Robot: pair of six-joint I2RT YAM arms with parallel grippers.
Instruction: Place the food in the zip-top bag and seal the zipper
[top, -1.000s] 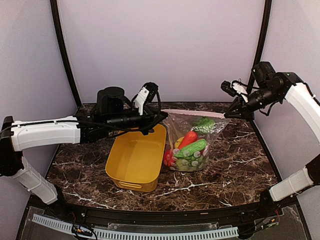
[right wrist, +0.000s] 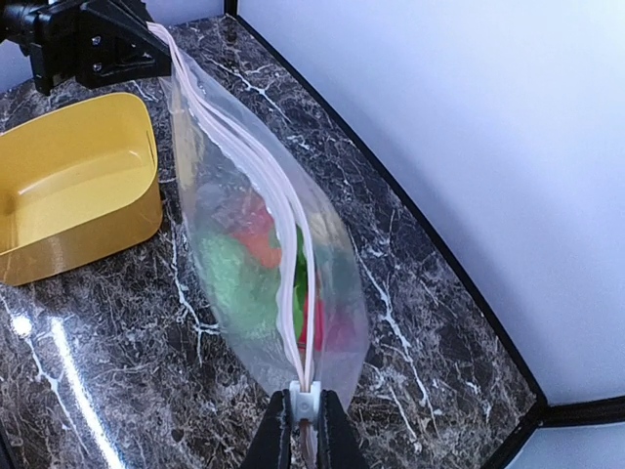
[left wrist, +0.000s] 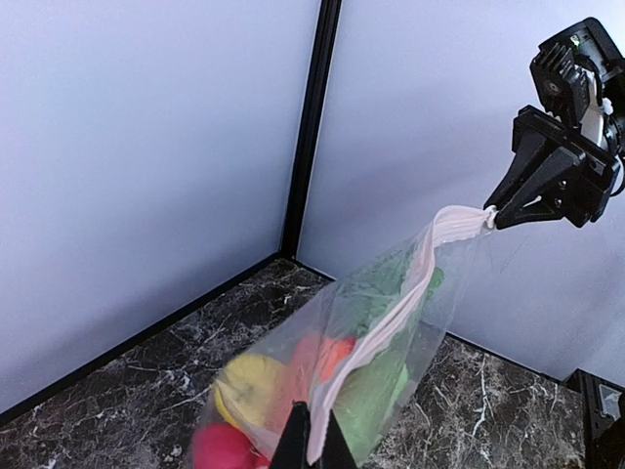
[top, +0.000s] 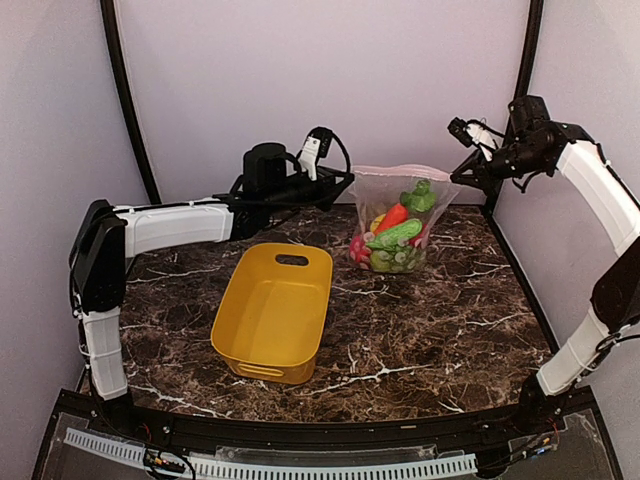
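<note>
A clear zip top bag with a pink zipper band [top: 400, 169] is stretched between my two grippers at the back of the table. Inside it show a green broccoli [top: 419, 196], an orange-red carrot-like piece [top: 389, 220], a green cucumber-like piece [top: 394, 235], and red and yellow pieces lower left. My left gripper [top: 350, 179] is shut on the band's left end. At the other end my right gripper is shut on a small white zipper slider [right wrist: 305, 399] and the bag's corner. Near the slider, two band strips lie slightly apart. Whether the bag's bottom touches the table cannot be told.
An empty yellow bin [top: 231, 300] stands left of centre on the dark marbled table [top: 430, 340]. Front and right of the table are clear. Pale walls [top: 330, 80] close off the back and sides.
Both grippers have moved the bag toward the back and up in the top view, the left one also to the right. Its band was flatter and lower before; the bin has stayed put.
</note>
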